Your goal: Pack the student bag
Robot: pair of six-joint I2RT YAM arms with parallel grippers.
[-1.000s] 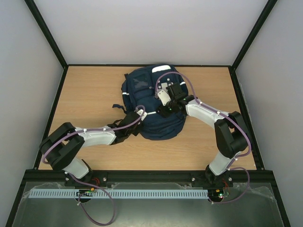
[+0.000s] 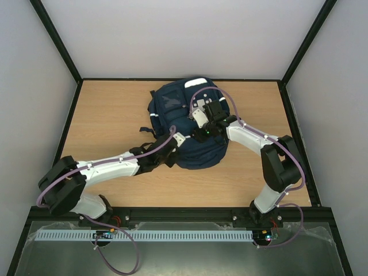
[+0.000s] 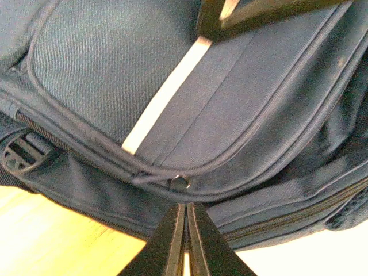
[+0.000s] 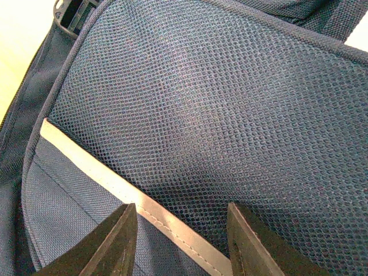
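Observation:
A dark blue student bag (image 2: 201, 154) lies on the table, its front panel crossed by a pale stripe (image 3: 167, 95). Over the bag's lower left edge is my left gripper (image 2: 172, 160); in the left wrist view its fingertips (image 3: 186, 208) are nearly together, just below a small metal ring (image 3: 180, 183) on the zipper seam. No part of the bag shows clearly between them. My right gripper stands open above the bag's middle, one finger (image 4: 123, 238) on each side of the stripe, with no object gripped. Whether its tips touch the fabric cannot be told.
Bare wooden table (image 2: 109, 115) lies left of the bag, with less free room to its right and in front. A strap with a black buckle (image 3: 23, 154) sticks out at the bag's left side. Both arms reach in close together over the bag.
My left gripper has moved a little to the right along the bag's lower part. The bag has shifted slightly to the right. My right arm is almost still.

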